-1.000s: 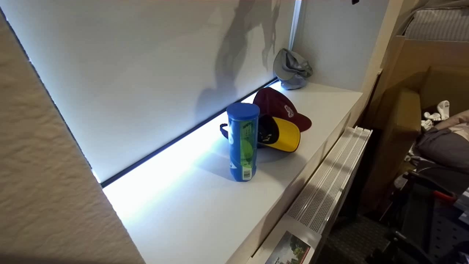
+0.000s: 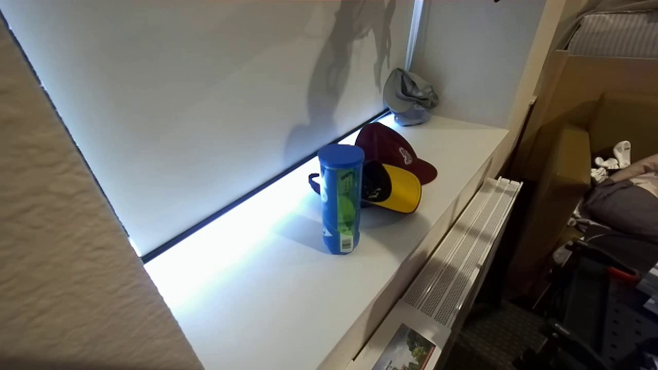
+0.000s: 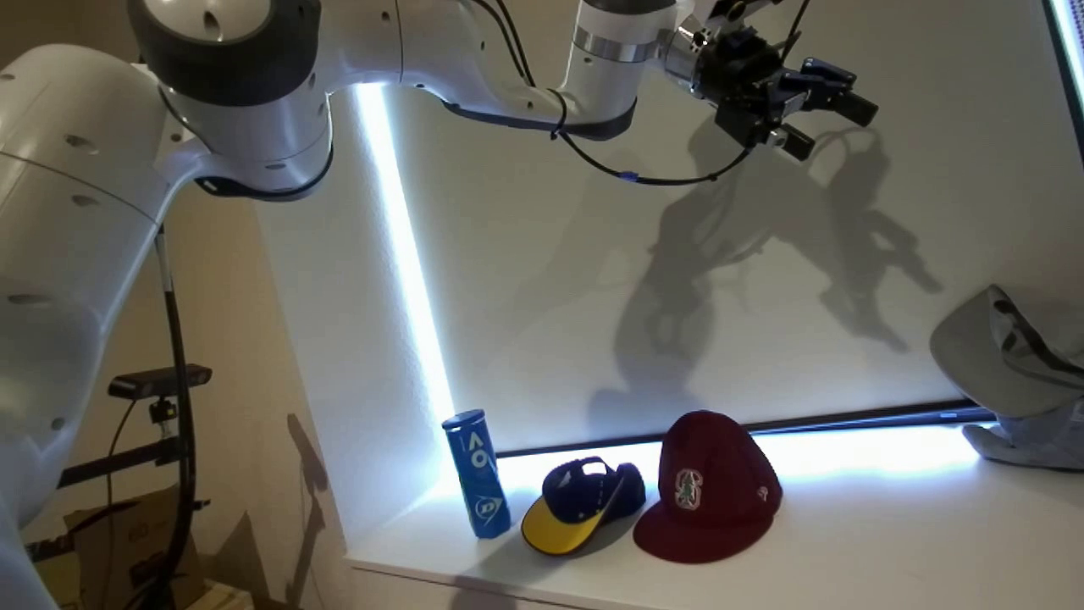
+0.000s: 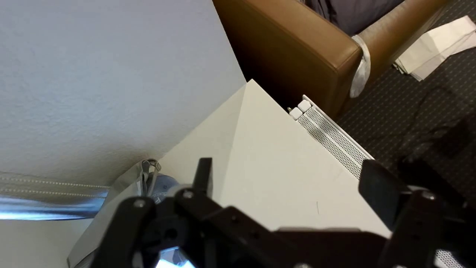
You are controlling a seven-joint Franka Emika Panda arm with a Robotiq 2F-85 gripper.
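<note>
High over the white sill, my gripper (image 3: 833, 127) is open and empty in exterior view 2. Its dark fingers (image 4: 203, 176) stand wide apart in the wrist view, with bare sill beneath. A blue tennis ball can (image 2: 341, 200) stands upright on the sill. Beside it lies a navy cap with a yellow brim (image 3: 561, 525), and next to that a maroon cap (image 3: 711, 498). Grey caps (image 2: 408, 95) sit heaped in the far corner; in the wrist view they (image 4: 129, 185) are partly hidden behind the gripper.
The white sill (image 2: 271, 314) is clear in front of the can. A radiator (image 2: 462, 246) runs along its front edge. A brown leather sofa (image 4: 308, 53) stands past the sill's far end. A shaded window wall (image 3: 569, 305) rises behind the caps.
The arm's shadow on the window shade has shifted slightly to the right in exterior view 1. The can and caps have stayed where they were.
</note>
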